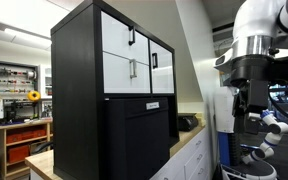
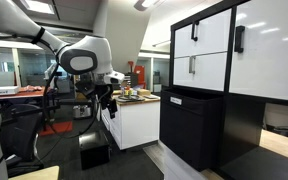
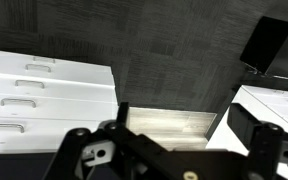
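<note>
My gripper is open; in the wrist view its two dark fingers stand wide apart with nothing between them. In exterior view 2 the gripper (image 2: 106, 108) hangs in the air, to the left of a black cabinet and clear of it. The cabinet (image 1: 75, 95) has white fronts (image 1: 116, 38) with dark and silver handles on its upper part. Below them, a large black drawer (image 2: 187, 128) with a small white label juts out from the cabinet's face. What lies inside that drawer cannot be seen.
White drawer units (image 3: 44, 100) with silver handles show at the wrist view's left, above a dark carpet (image 3: 164, 60). On that floor lies a black box (image 3: 268, 44). A counter with items (image 2: 136, 97) stands behind the arm. Open air separates gripper and cabinet.
</note>
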